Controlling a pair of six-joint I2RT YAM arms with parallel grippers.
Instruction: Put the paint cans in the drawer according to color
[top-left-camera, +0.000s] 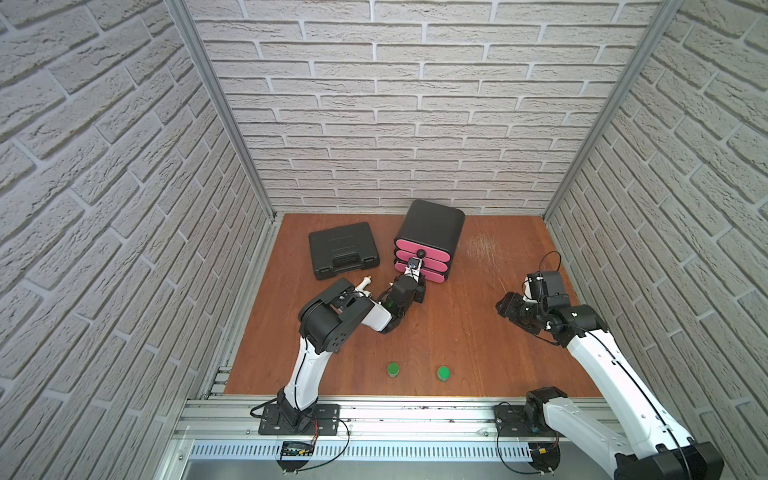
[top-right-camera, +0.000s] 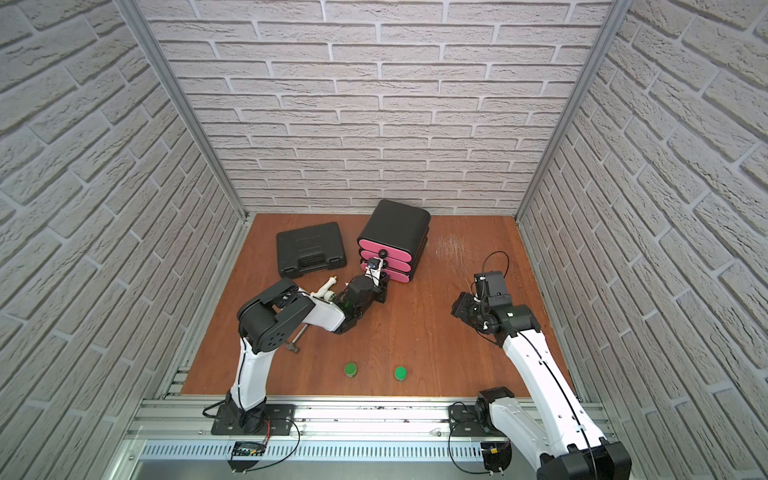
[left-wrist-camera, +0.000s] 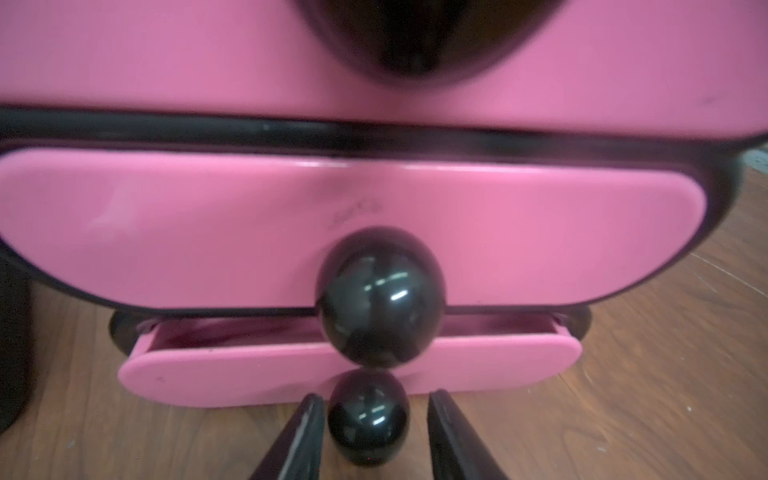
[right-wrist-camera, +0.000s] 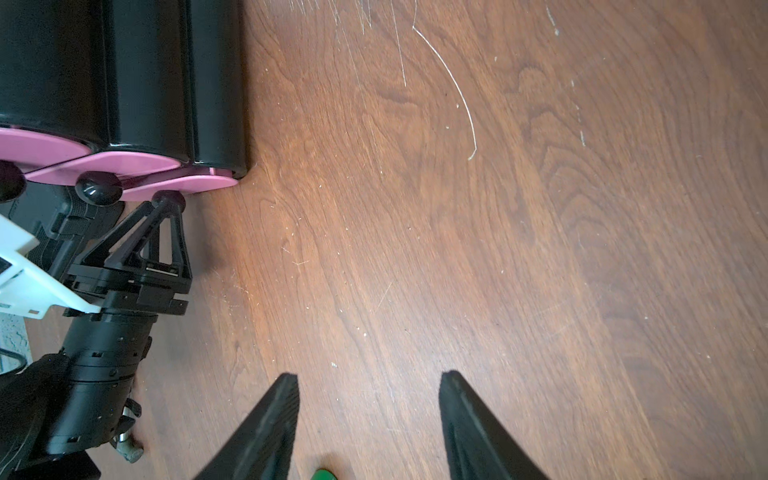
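Note:
A black three-tier cabinet (top-left-camera: 433, 220) with pink drawer fronts stands at the back centre. In the left wrist view its bottom drawer (left-wrist-camera: 208, 376) is slightly pulled out. My left gripper is open around the round black knob (left-wrist-camera: 368, 424) of that drawer, a finger on each side. Two green-lidded cans stand at the front of the table, one can (top-left-camera: 393, 369) left of the other (top-left-camera: 443, 373). My right gripper is open over bare table at the right, nothing between its fingers.
A black case (top-left-camera: 344, 246) lies back left of the cabinet. Other small items near it are partly hidden by the left arm. The table right of the cabinet is clear.

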